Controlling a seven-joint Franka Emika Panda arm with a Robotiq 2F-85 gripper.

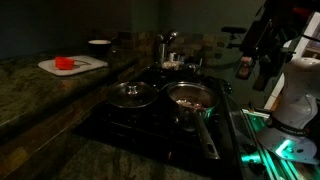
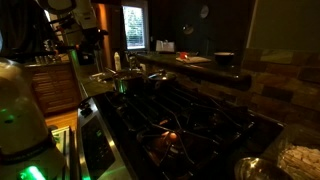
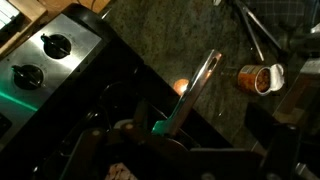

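Observation:
My gripper (image 1: 254,72) hangs high at the upper right of exterior view 1, above the stove. In the wrist view its dark fingers (image 3: 275,145) stand wide apart, with nothing held between them. Below, the pan's long shiny handle (image 3: 198,92) runs diagonally across the view, apart from the fingers. That pan (image 1: 192,97) rests on the stove with food inside. Left of it sits a wide, round pan (image 1: 130,94), seemingly covered by a lid.
A white board (image 1: 73,66) carries a red object (image 1: 64,62) on the raised ledge, near a dark bowl (image 1: 99,45). An open can (image 3: 254,79) stands on the dark counter. Stove knobs (image 3: 57,46) line the front edge.

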